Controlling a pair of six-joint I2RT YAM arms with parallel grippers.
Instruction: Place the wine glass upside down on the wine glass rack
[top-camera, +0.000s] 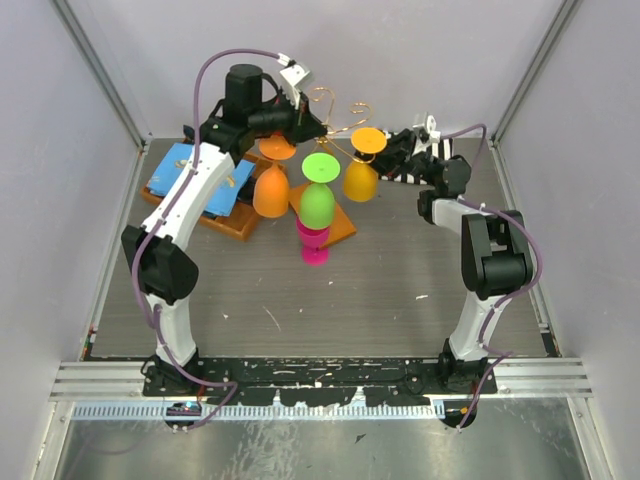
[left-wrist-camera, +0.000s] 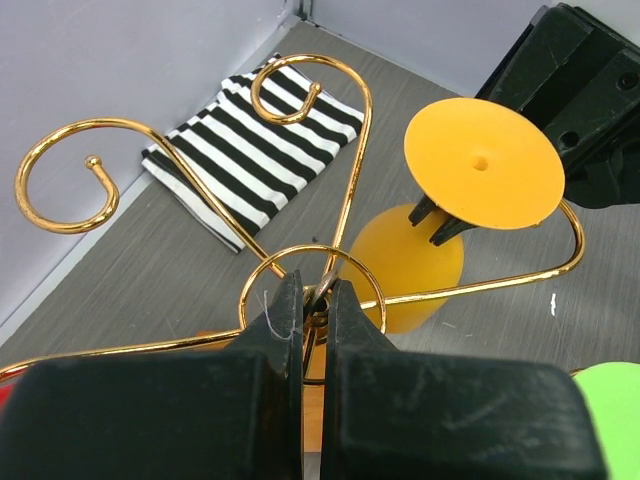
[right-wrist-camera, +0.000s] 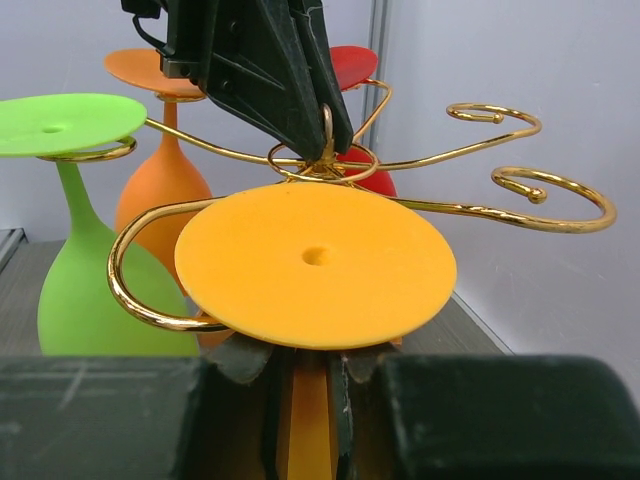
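Note:
In the right wrist view, the yellow glass (right-wrist-camera: 315, 265) is upside down, its flat foot on top. My right gripper is shut on its stem just below the foot. One gold hook of the wine glass rack (right-wrist-camera: 150, 315) curls beneath that foot; the stem's exact place in the hook is hidden. The left wrist view has my left gripper shut on the ring at the rack's top. A green glass (top-camera: 318, 205) and an orange glass (top-camera: 271, 192) hang upside down from other hooks, with a red glass (right-wrist-camera: 353, 65) behind. Two hooks are empty.
On the table, a pink glass (top-camera: 314, 255) stands upright close to the rack's wooden base (top-camera: 340, 228). A wooden box with blue contents (top-camera: 225, 195) lies at the back left. A striped cloth (left-wrist-camera: 265, 150) is at the back right. The front table is clear.

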